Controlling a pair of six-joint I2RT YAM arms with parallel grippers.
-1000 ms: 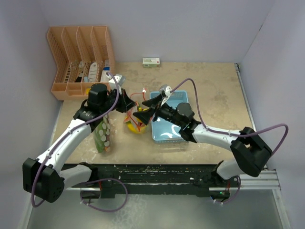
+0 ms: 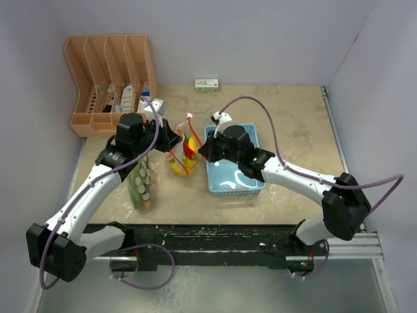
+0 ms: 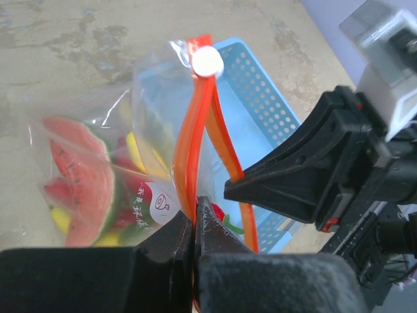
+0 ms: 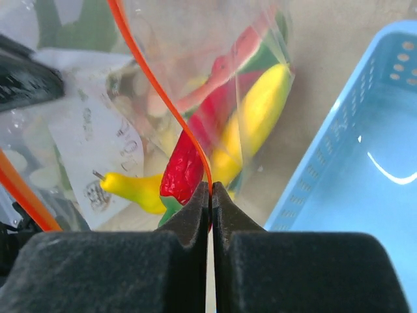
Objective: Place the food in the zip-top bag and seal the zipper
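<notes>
Between the two arms is a clear zip top bag [image 2: 185, 149] with an orange zipper edge [image 3: 187, 143], its mouth spread apart. Watermelon [image 3: 83, 176], a red pepper [image 4: 184, 168] and yellow food pieces [image 4: 255, 120] lie inside. My left gripper is shut on one orange edge, which runs down between its fingertips. On the opposite edge my right gripper is shut, the thin orange strip passing into its tips. A white slider [image 3: 207, 61] sits at the far end of the zipper.
A blue basket [image 2: 234, 177], empty where visible, stands beneath and right of the right gripper. Left are a green patterned bag [image 2: 139, 184] and a tan divided rack [image 2: 111, 72]; a small box [image 2: 206, 85] lies behind. The table's right side is otherwise clear.
The right gripper, open a second ago, has closed on the bag's near-right edge. Both grippers have shifted a little, and the bag mouth now spreads wider between them.
</notes>
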